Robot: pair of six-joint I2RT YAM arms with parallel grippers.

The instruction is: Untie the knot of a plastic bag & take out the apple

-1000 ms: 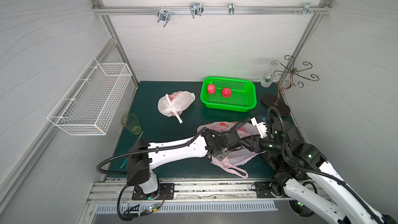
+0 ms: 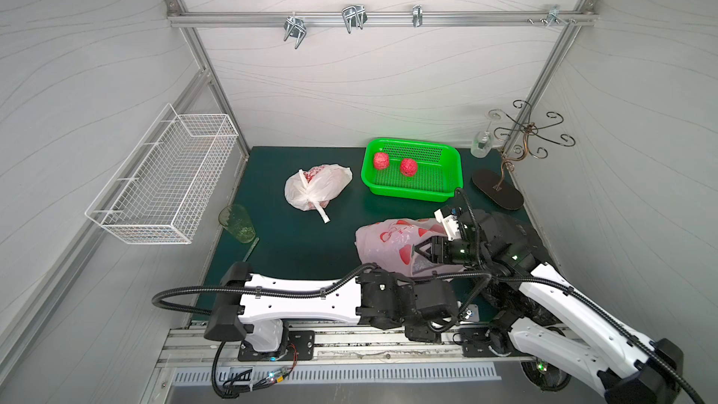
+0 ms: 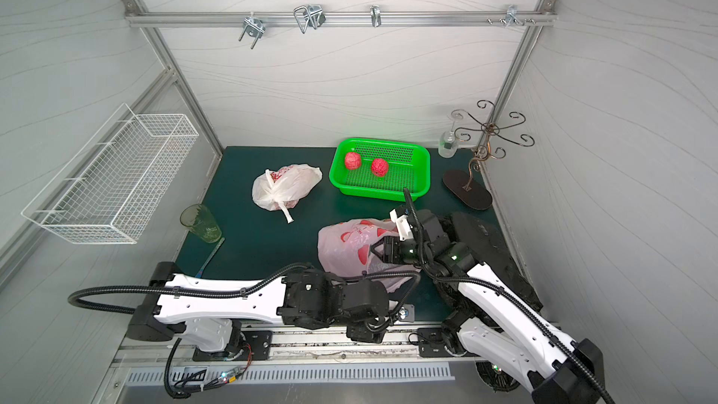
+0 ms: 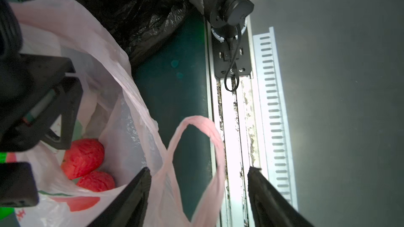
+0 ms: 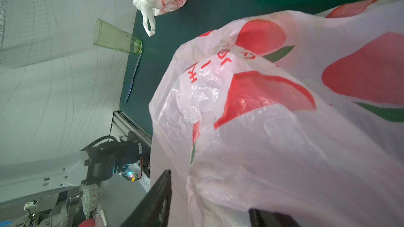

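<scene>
A pink plastic bag with red prints (image 2: 385,243) lies at the front of the mat, its mouth open. In the left wrist view two red fruits (image 4: 82,157) show inside it, and my left gripper stands open at a pink handle loop (image 4: 216,143) that rises between its fingers. My right gripper is in the bag's right part, its fingertips against and partly behind the plastic in its wrist view; how far open is hard to see. A knotted white bag (image 2: 314,187) lies at the back left.
A green basket (image 2: 411,187) with two red balls stands at the back. A green glass (image 2: 237,224) is at the left, a wire basket (image 2: 179,202) on the left wall, a metal stand (image 2: 493,187) at the right. Black plastic (image 4: 155,21) lies beside my right arm.
My left arm has moved right and toward the front edge, over the bag's handle. My right gripper has shifted slightly back and to the left, and more of the bag's print shows.
</scene>
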